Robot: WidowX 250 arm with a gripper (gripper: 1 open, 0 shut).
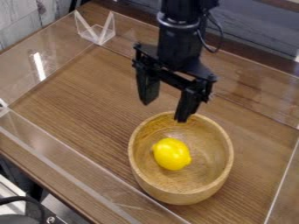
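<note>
My gripper (166,94) hangs over the middle of the table, just behind a tan round bowl (214,179). It is open, its two dark fingers spread apart with nothing seen between them. A yellow, lemon-like object (172,152) lies inside the bowl, toward its back left, below the gripper.
A clear plastic or wire holder (97,28) stands at the back left. The wooden table (65,105) is bare to the left and right of the bowl. A dark cable lies at the bottom left corner.
</note>
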